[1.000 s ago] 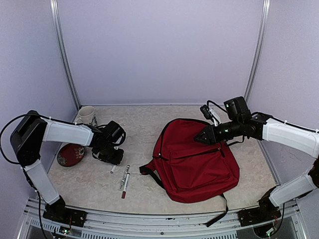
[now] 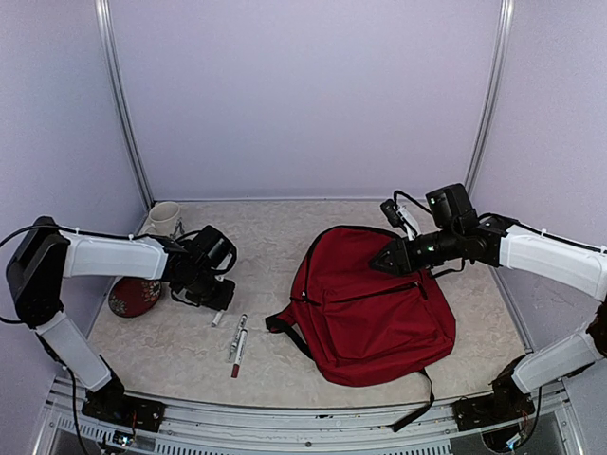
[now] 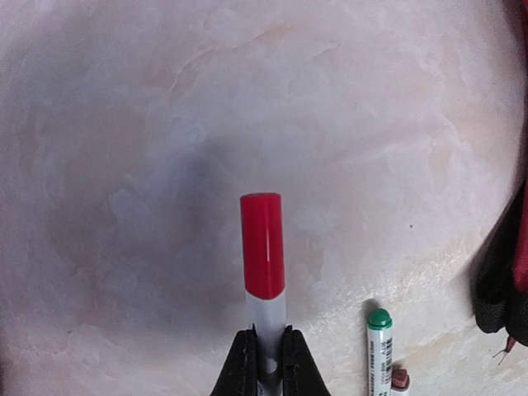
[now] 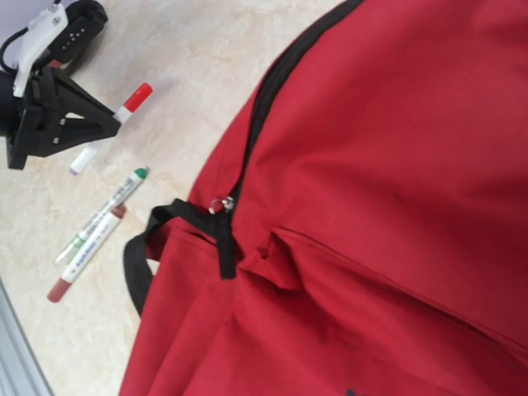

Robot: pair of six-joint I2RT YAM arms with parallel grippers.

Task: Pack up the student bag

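My left gripper [image 2: 218, 301] is shut on a red-capped marker [image 3: 263, 243], held in the middle above the table left of the bag. Beside it lie a green-capped marker [image 4: 115, 198] and a brown-capped marker [image 4: 87, 252]. The red backpack [image 2: 375, 336] lies flat on the right half, with zips and black straps; whether its compartments are open is unclear. My right gripper [image 2: 384, 262] hangs over the bag's upper part, its fingertips out of its wrist view; its opening is hard to see.
At the back left stand a white mug [image 2: 165, 214] and a dark red patterned round object [image 2: 133, 294], partly behind the left arm. The table between left arm and bag is mostly clear toward the back.
My left arm and gripper have shifted slightly up and left with the marker. The right arm and bag are unchanged.
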